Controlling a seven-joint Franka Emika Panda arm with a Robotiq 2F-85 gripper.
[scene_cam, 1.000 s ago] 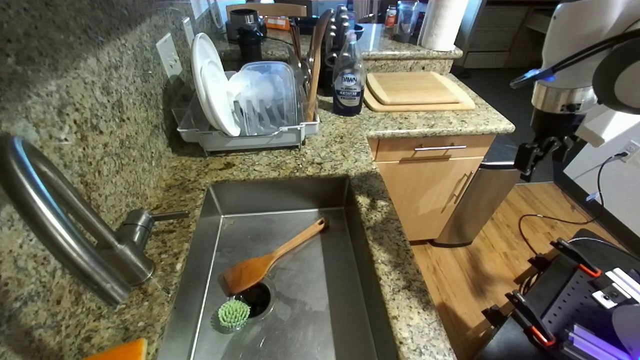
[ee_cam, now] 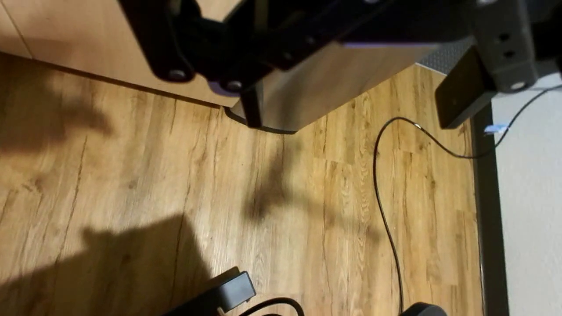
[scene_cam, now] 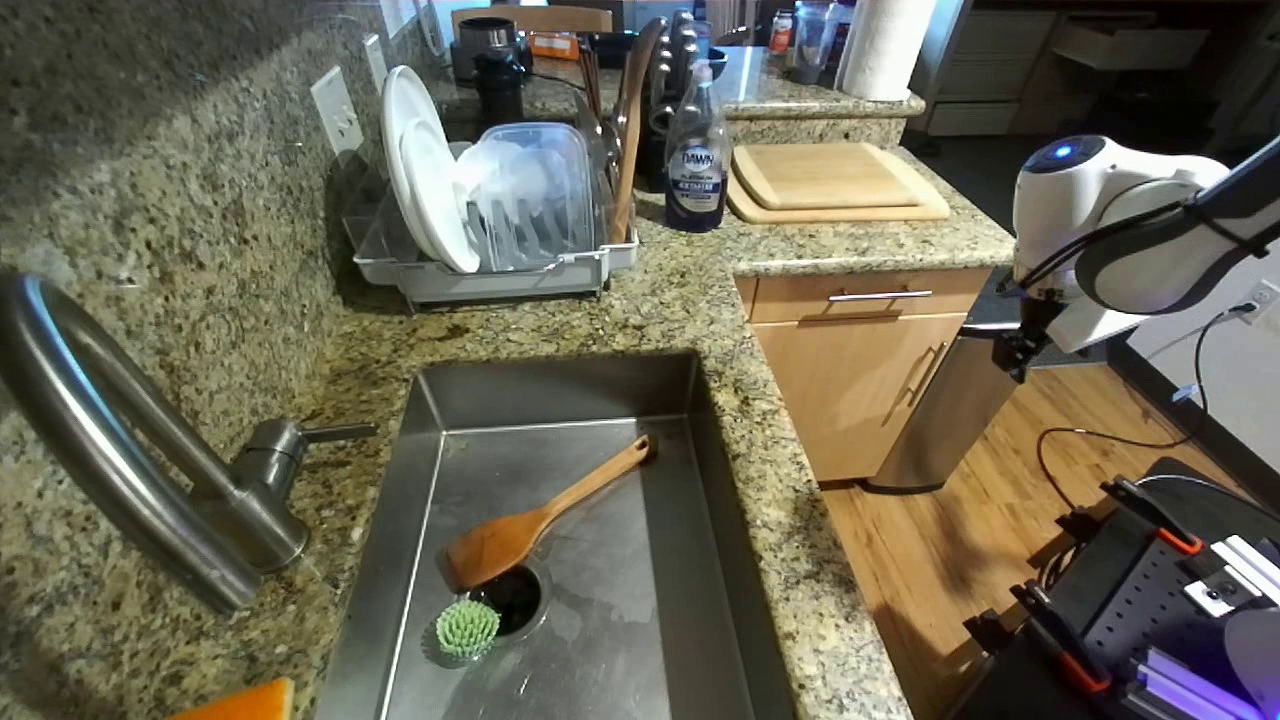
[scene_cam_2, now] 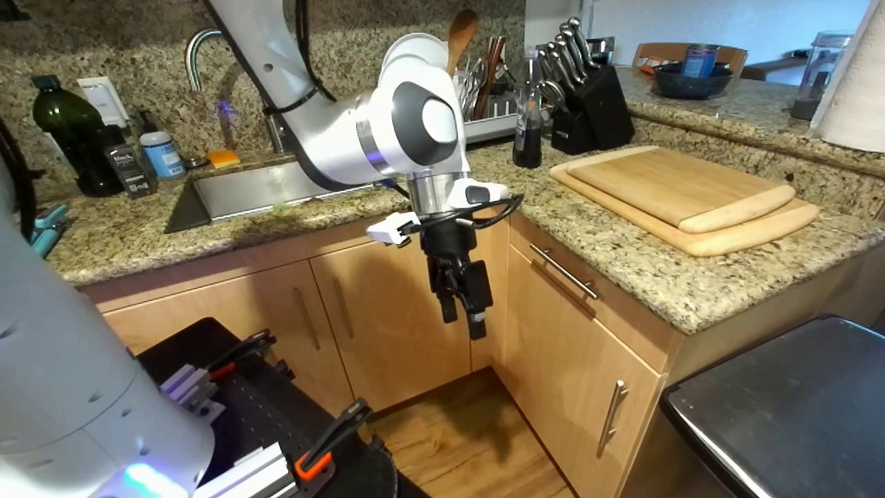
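Observation:
My gripper hangs over the floor in front of the cabinets, fingers pointing down. Its fingers stand apart; in the wrist view one of its fingers lies far right of the other, with the floor, a black cable and the cabinets seen past them. Inside the steel sink lies a wooden spatula, its blade by the drain. Beside the drain is a green scrub brush. The gripper is well clear of the sink and everything in it.
A dish rack with white plates stands behind the sink, near a soap bottle. Two stacked cutting boards occupy the side counter. The faucet arches beside the sink. A steel bin stands by the cabinets.
In exterior view 1 the arm and gripper have shifted left and the wrist has turned; the gripper sits slightly lower. Objects in the sink and on the counter are unmoved.

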